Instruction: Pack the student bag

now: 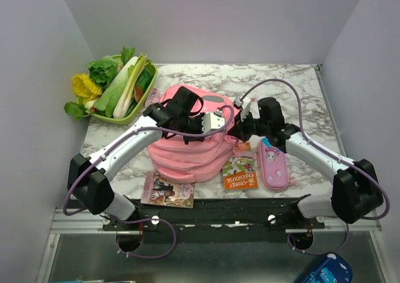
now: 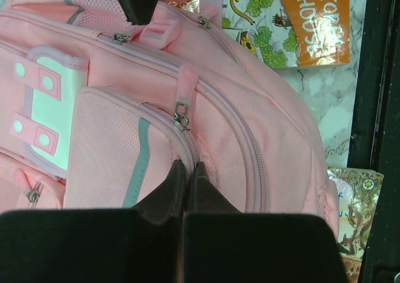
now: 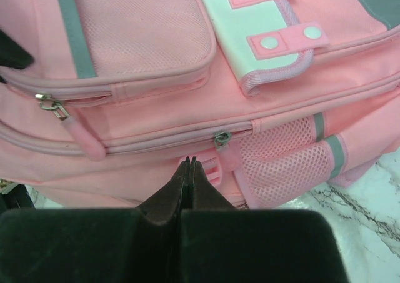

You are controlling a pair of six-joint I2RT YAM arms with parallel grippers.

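The pink school bag (image 1: 190, 158) lies on the marble table, its front pocket and zips facing up. At the rounded edge of that front pocket (image 2: 106, 145), my left gripper is shut, the zip seam running in between its fingertips; a metal zip slider (image 2: 181, 115) sits just ahead of them. Over the bag's right side, my right gripper is shut with nothing showing between its fingers. Behind its tips is a pink buckle (image 3: 209, 165), and a pink zip pull (image 3: 229, 155) hangs close to their right. The bag's inside is hidden.
Books lie in front of the bag: an orange-and-green one (image 1: 240, 173) and a picture book (image 1: 167, 190). Right of them is a pink pencil case (image 1: 273, 166). A green vegetable basket (image 1: 119, 117) stands back left. Bare marble (image 1: 294, 77) stretches across the back right.
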